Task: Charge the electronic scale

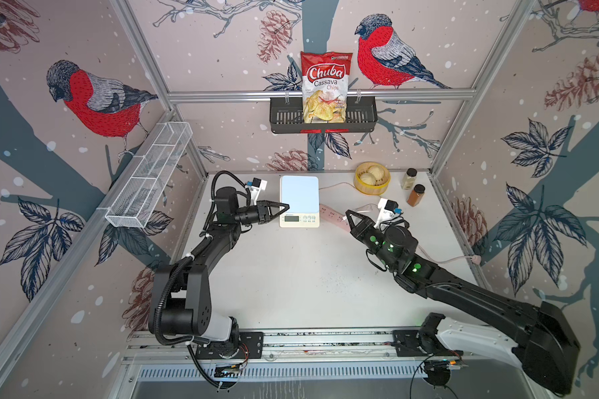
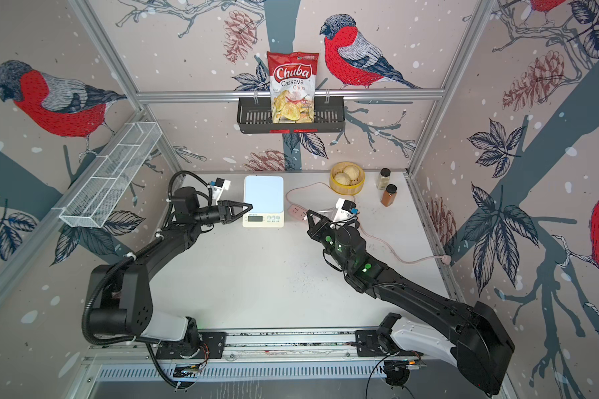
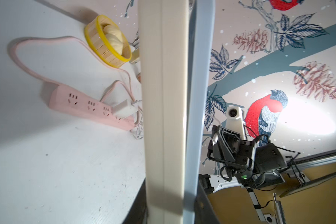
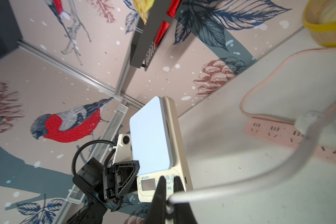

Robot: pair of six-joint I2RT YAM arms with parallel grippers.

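The electronic scale (image 1: 299, 195) is raised, with my left gripper (image 1: 279, 208) shut on its side edge; its side fills the middle of the left wrist view. My right gripper (image 1: 351, 218) is shut on a white cable (image 4: 250, 184), which runs off toward the right in the right wrist view, to the right of the scale and apart from it. A pink power strip (image 3: 91, 106) lies on the table behind, with a white plug or adapter (image 3: 124, 109) on it and a pink cord (image 4: 242, 104) around it.
At the back right stand a steamer basket with buns (image 1: 371, 186) and two jars (image 1: 416, 195). A dark shelf (image 1: 286, 123) with a chips bag hangs on the back wall, a white wire basket (image 1: 133, 212) on the left. The front of the table is clear.
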